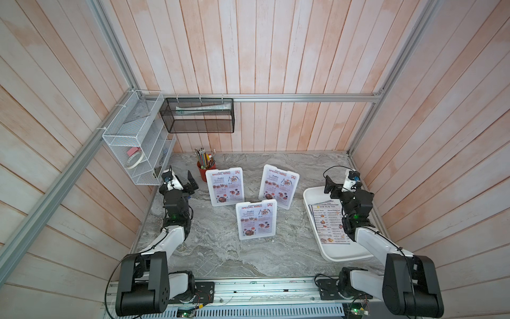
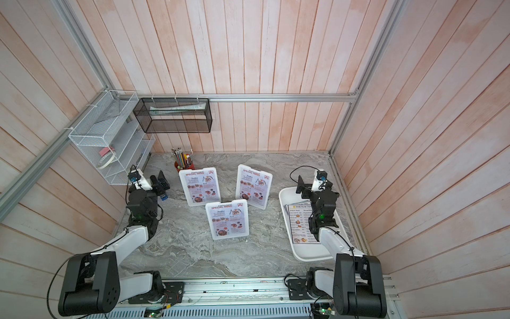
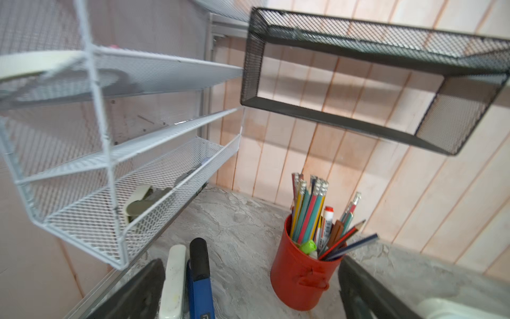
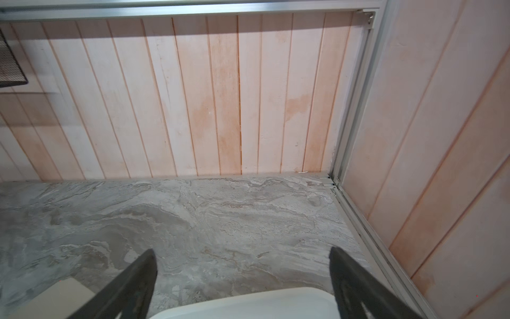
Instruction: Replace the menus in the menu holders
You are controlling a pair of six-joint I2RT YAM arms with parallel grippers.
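Three white menu holders stand upright mid-table: the back left holder [image 1: 225, 187], the back right holder [image 1: 279, 186] and the front holder [image 1: 256, 219]. Each shows a sheet headed "Special Menu". At the right, a white tray [image 1: 318, 242] bears menu sheets [image 1: 326, 223], partly covered by the right arm. My left gripper is open and empty, facing the table's back left corner. Open as well, with nothing between its fingers, my right gripper hovers around the tray's far end.
A red pencil cup [image 3: 300, 279] stands behind the left gripper's reach, beside a blue stapler [image 3: 200, 289]. White wire shelves [image 1: 135, 143] and a black mesh basket [image 1: 197, 125] hang above the back left. Bare table lies in front of the holders.
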